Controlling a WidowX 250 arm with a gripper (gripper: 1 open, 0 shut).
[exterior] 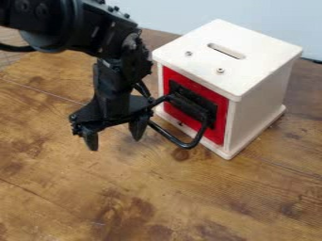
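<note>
My black gripper (115,134) hangs over the wooden table, left of a white wooden box (255,96), its two fingers pointing down and spread apart with nothing visible between them. The box has a red front panel (217,130) carrying a black fitting (191,105), and a slot (225,50) in its top. A black U-shaped handle runs out in front of the panel, beside the gripper.
The wooden table (151,202) is clear in the foreground and to the left. A pale wall stands behind the box at the back right.
</note>
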